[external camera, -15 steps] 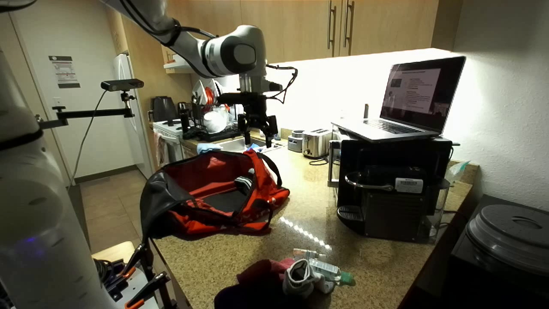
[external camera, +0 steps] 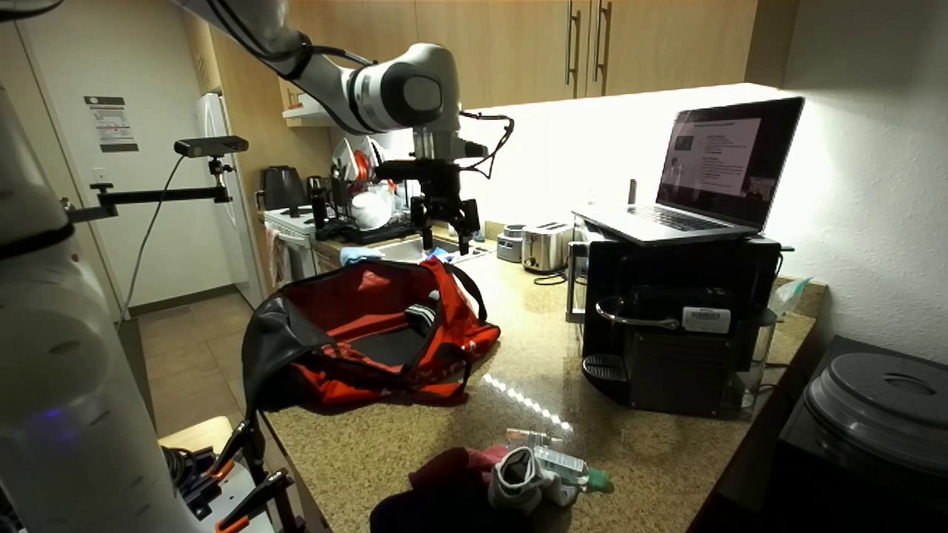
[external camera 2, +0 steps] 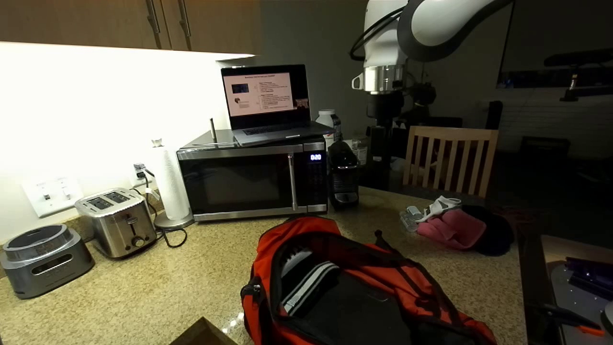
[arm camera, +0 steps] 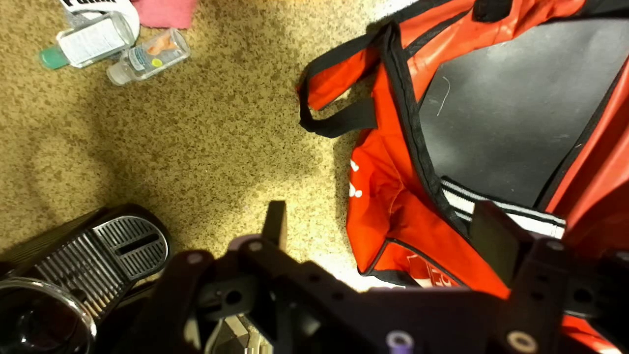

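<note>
High over the counter, my gripper (external camera: pixel 446 241) points down with its fingers spread and nothing between them. The wrist view shows the gap between its fingertips above the end of a red and black duffel bag (arm camera: pixel 383 206). The bag lies unzipped on the counter, its mouth facing up. Inside it rests a dark item with white stripes (external camera 2: pixel 310 287), partly hidden by the bag's wall. Apart from the bag, a pink cloth (external camera 2: pixel 454 228), a dark cloth (external camera 2: pixel 497 230), a white-and-grey shoe-like item (external camera: pixel 517 480) and two clear bottles (arm camera: pixel 97 41) (arm camera: pixel 153 56) lie close together.
A microwave (external camera 2: pixel 247 181) carries an open laptop (external camera 2: pixel 267 103); a black coffee machine (external camera 2: pixel 343 172) stands beside it. Along the wall are a toaster (external camera 2: pixel 118 224) and a paper towel roll (external camera 2: pixel 171 184). Bare counter (arm camera: pixel 236 130) separates the bag from the bottles.
</note>
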